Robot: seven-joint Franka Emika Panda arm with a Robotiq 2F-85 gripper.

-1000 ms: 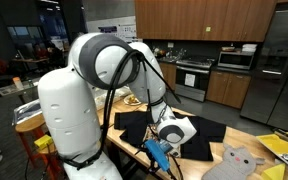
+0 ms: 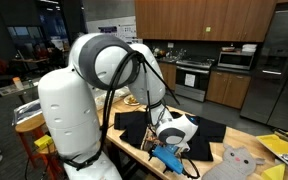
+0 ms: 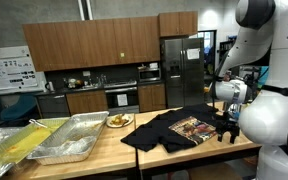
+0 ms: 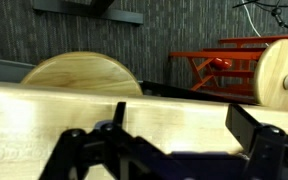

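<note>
My gripper stands open in the wrist view, its two dark fingers wide apart with nothing between them. Beneath it runs the pale wooden table edge point(image 4: 44, 112), with dark floor beyond. In the second exterior view the white wrist of the arm point(image 3: 225, 90) is low over the table's right end. A blue part point(image 2: 167, 157) shows on the arm near the gripper in the first exterior view, where the fingertips are hard to make out. A dark cloth point(image 2: 210, 130) lies spread across the table behind the arm.
A grey flat piece point(image 2: 236, 164) and yellow item point(image 2: 278, 144) lie at the table's right. Trays point(image 3: 72, 138) and a plate of food point(image 3: 119, 121) occupy the other end. Beside the table are a round wooden stool top point(image 4: 82, 72) and a red frame point(image 4: 224, 68).
Over the last second the wrist and its blue part have turned and shifted slightly right and down in the first exterior view. The things on the table look unmoved.
</note>
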